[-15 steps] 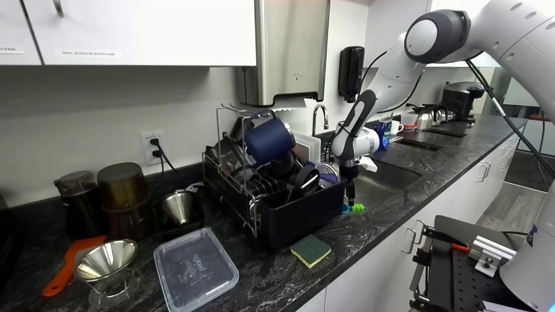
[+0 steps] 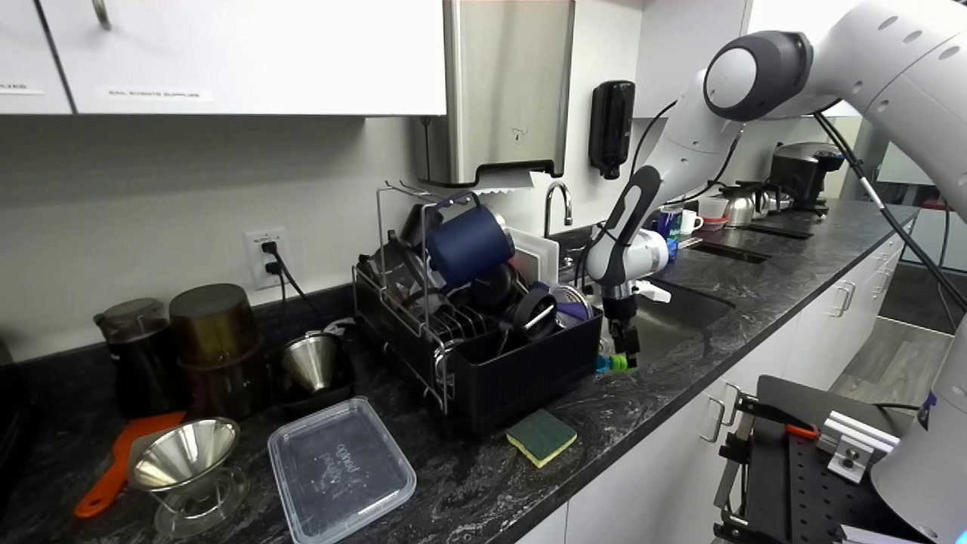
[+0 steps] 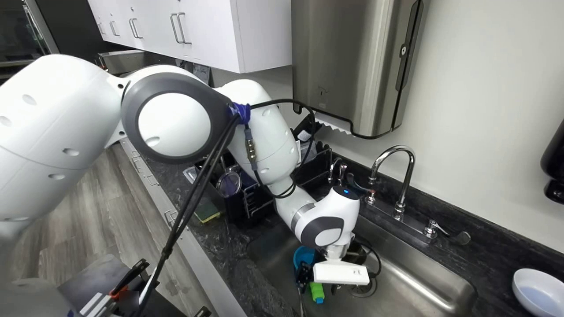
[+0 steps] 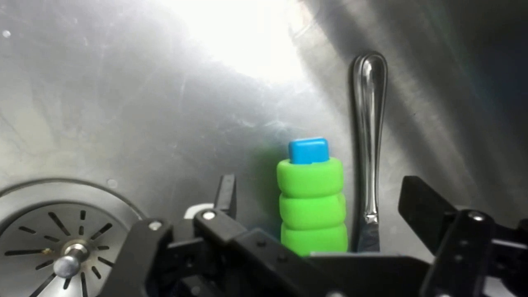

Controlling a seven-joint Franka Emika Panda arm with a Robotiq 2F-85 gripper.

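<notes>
My gripper is open over the sink basin, its two fingers spread wide. Between them in the wrist view, seen from above, lies a ribbed bright green handle [image 4: 312,203] with a blue tip [image 4: 309,150]. A metal utensil [image 4: 370,133], with a smooth silver handle, lies right beside it, also within the finger span. Contact between the fingers and either thing does not show. In exterior view 2 the green handle [image 3: 317,290] points out from a blue item [image 3: 302,256] in the sink. The lower ends of both are hidden by my gripper.
The sink drain [image 4: 69,252] lies left of my gripper in the wrist view. A loaded black dish rack [image 2: 535,372] stands close by, with a sponge [image 2: 542,437] in front. The faucet [image 3: 404,174] rises behind the basin, whose right part [image 3: 423,301] is bare.
My gripper has moved slightly to the right in exterior view 1 and turned, now partly covering the green handle. The rack and sponge have stayed put.
</notes>
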